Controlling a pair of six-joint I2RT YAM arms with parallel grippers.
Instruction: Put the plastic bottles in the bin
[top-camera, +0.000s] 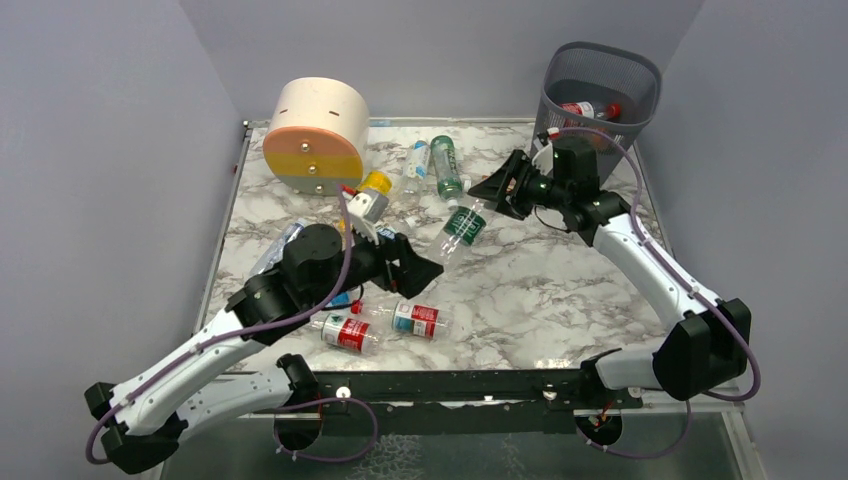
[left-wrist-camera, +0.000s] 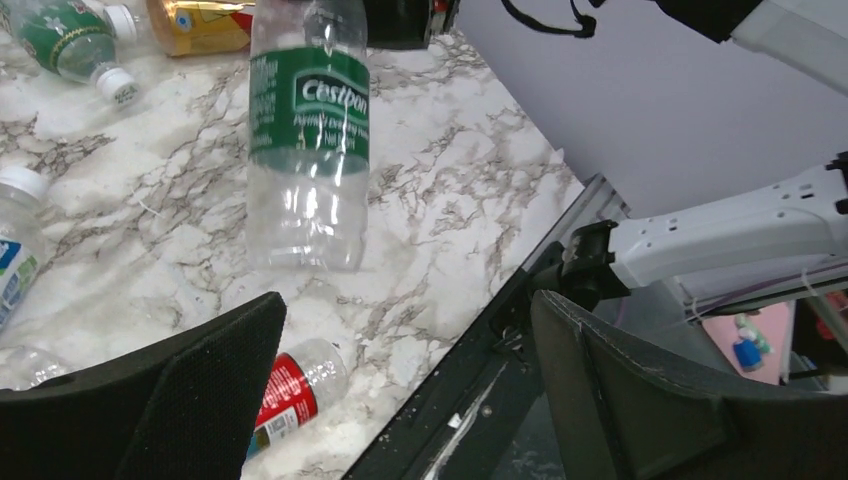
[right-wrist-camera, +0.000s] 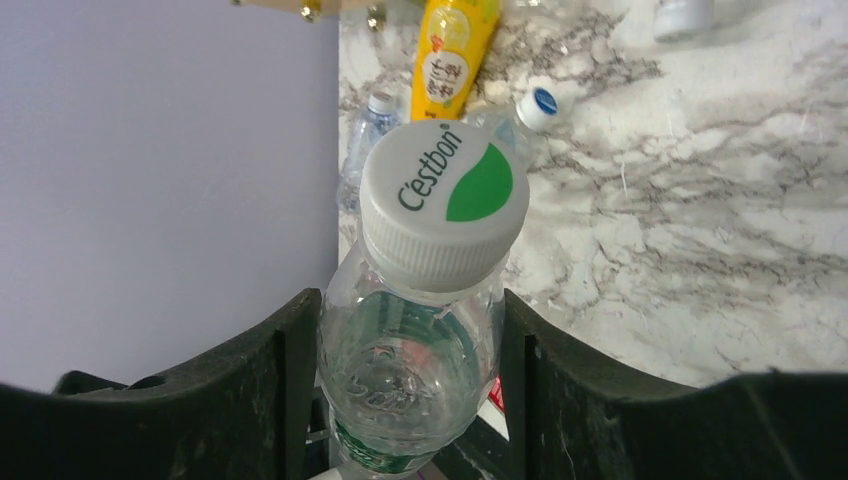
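Observation:
A clear Cestbon bottle with a green label (top-camera: 462, 226) (left-wrist-camera: 308, 120) and white cap (right-wrist-camera: 443, 195) is held upright-tilted by my right gripper (top-camera: 492, 196), which is shut on it near the cap. My left gripper (top-camera: 408, 268) stands open and apart, below and left of that bottle, nothing between its fingers. Other bottles lie on the marble table: red-labelled ones (top-camera: 415, 320) at the front, a green one (top-camera: 446, 170) at the back, a yellow one (right-wrist-camera: 447, 60). The grey mesh bin (top-camera: 590, 70) at the back right holds bottles.
A cream cylindrical box (top-camera: 315, 110) with coloured drawers stands at the back left. The table's right half (top-camera: 560, 300) is mostly bare. Grey walls bound the sides and back.

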